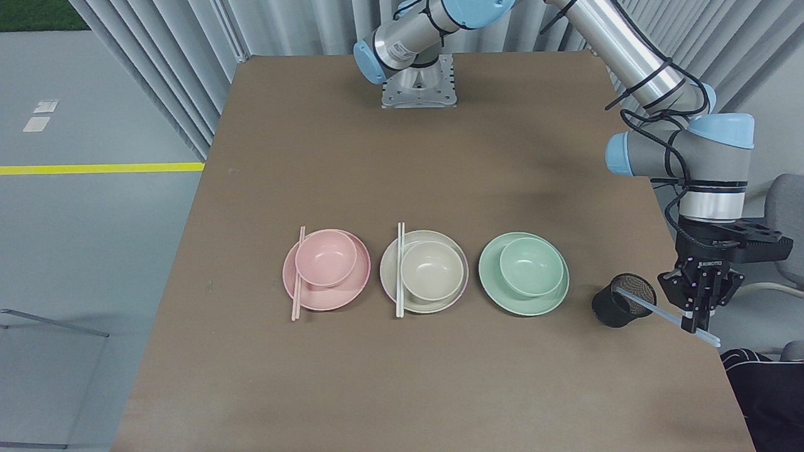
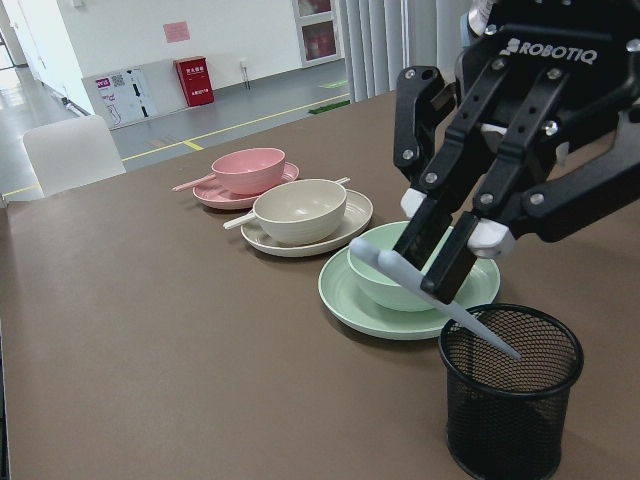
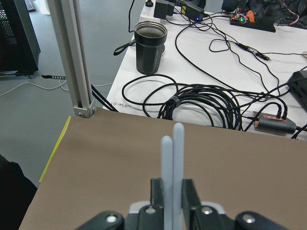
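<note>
My gripper point(image 1: 695, 320) is shut on pale blue-white chopsticks point(image 2: 435, 299), held tilted at the table's right, their lower ends over the black mesh cup point(image 1: 622, 305). The wrist view shows the chopsticks point(image 3: 177, 167) between the fingertips. A green bowl point(image 1: 531, 266) on a green plate stands left of the cup. A cream bowl point(image 1: 431, 271) on its plate has white chopsticks point(image 1: 400, 294) along its left, and a pink bowl point(image 1: 325, 257) on its plate has pink chopsticks point(image 1: 297, 297) likewise.
The brown table point(image 1: 422, 166) is clear behind and in front of the dishes. A white side table with cables and a dark tumbler point(image 3: 149, 52) appears in the wrist view, beside a metal post point(image 3: 74, 57).
</note>
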